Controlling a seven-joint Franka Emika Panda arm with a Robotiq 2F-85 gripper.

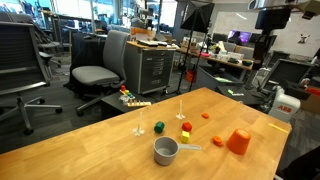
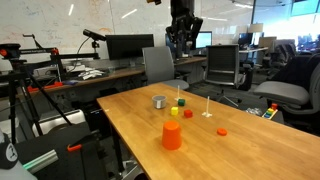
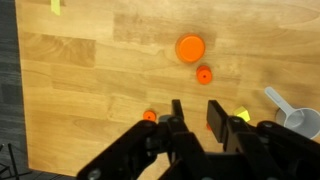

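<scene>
Up at the top right of exterior view 1, my gripper [image 1: 262, 46] hangs high above the table. In the wrist view its two fingertips stand apart, so the gripper is open, with table and part of a red piece showing between them. Below are an orange cup [image 3: 190, 48], a small orange-red piece [image 3: 204, 75], and a grey plastic measuring cup [image 3: 303, 121] with a handle. A yellow block [image 1: 185, 137], a red piece [image 1: 187, 127] and a green piece [image 1: 159, 127] sit near the measuring cup. Another small orange-red piece [image 3: 150, 115] lies apart. Nothing on the table is touched by the gripper.
Two thin upright sticks [image 1: 180, 108] stand on the wooden table [image 1: 85, 150]. At its far edge is a cluster of small coloured items [image 1: 128, 97]. Much of the table surface is bare. An office chair [image 1: 101, 66] stands behind it.
</scene>
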